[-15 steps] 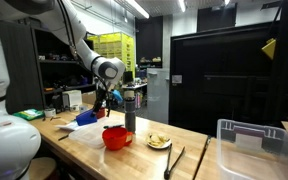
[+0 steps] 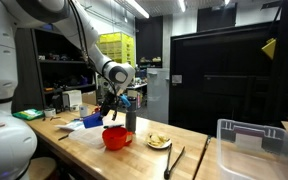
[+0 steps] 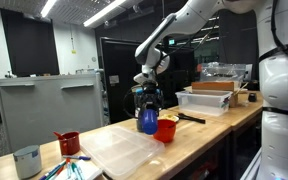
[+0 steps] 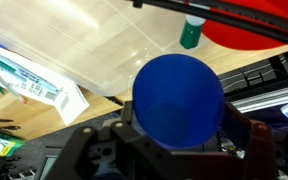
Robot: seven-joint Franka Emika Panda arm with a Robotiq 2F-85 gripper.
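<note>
My gripper [image 3: 147,98] is shut on a blue cup [image 3: 151,121], held above the table. In exterior view 1 the blue cup [image 2: 93,120] appears tilted, just left of the red bowl [image 2: 116,138]. The cup's round blue end [image 4: 179,100] fills the middle of the wrist view, between the dark fingers. Part of the red bowl [image 4: 246,38] shows at the top right there. Whether anything is inside the cup cannot be seen.
A grey-black bottle [image 2: 131,116] stands behind the bowl, with a yellowish plate [image 2: 158,141] to its right. Long dark utensils [image 2: 174,163] lie farther right, before a clear bin [image 2: 254,148]. A translucent tray [image 3: 119,150], pens [image 3: 77,158] and a red mug [image 3: 71,144] occupy the other side.
The gripper and blue cup have shifted slightly right in exterior view 1, closer to the red bowl. The bowl and other table objects have stayed in place.
</note>
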